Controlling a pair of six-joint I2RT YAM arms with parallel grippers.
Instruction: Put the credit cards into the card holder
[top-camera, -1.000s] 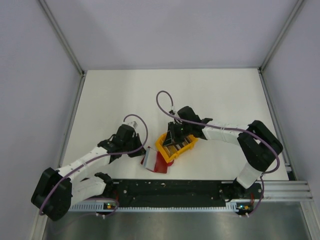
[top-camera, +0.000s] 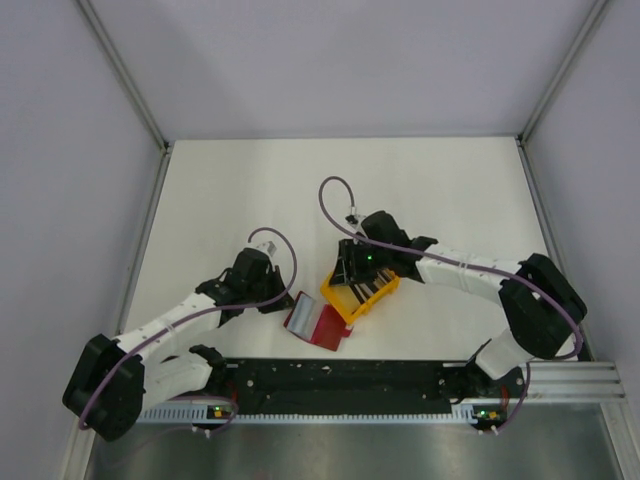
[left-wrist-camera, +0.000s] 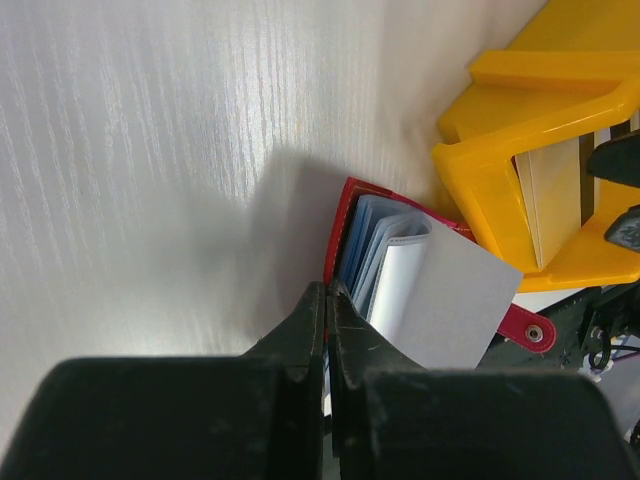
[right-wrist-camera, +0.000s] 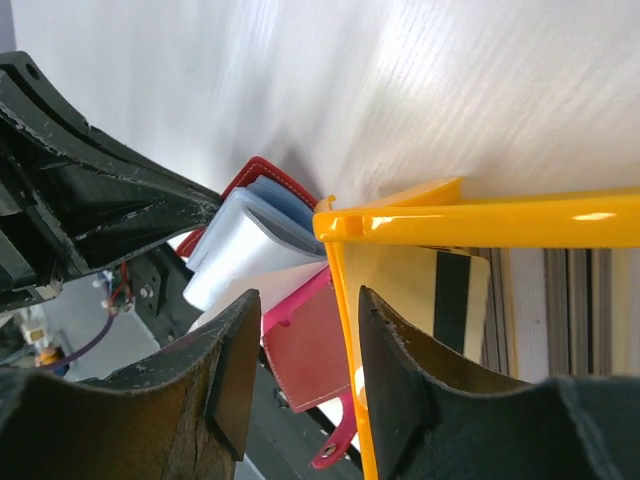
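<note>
The card holder (top-camera: 303, 316) lies spread on the table, with a red cover and clear sleeves (left-wrist-camera: 400, 285). At its upper left edge my left gripper is shut on the thin red cover. Right beside the holder sits a yellow box (right-wrist-camera: 500, 222) with a row of cards standing in it. The front card (right-wrist-camera: 400, 285) is tan with a black stripe. My right gripper is part open over the box's left end. A yellow wall runs in the gap between its fingers; the edge of the tan card shows there too.
A red strap with a metal snap (left-wrist-camera: 534, 333) sticks out at the holder's near side. Box and holder are very close together. The white table (top-camera: 240, 190) is bare behind and on both sides.
The yellow box has shifted slightly right and toward the near edge, away from the holder. Most recently my right arm has moved a little right and its fingers look wider. The left arm has stayed still.
</note>
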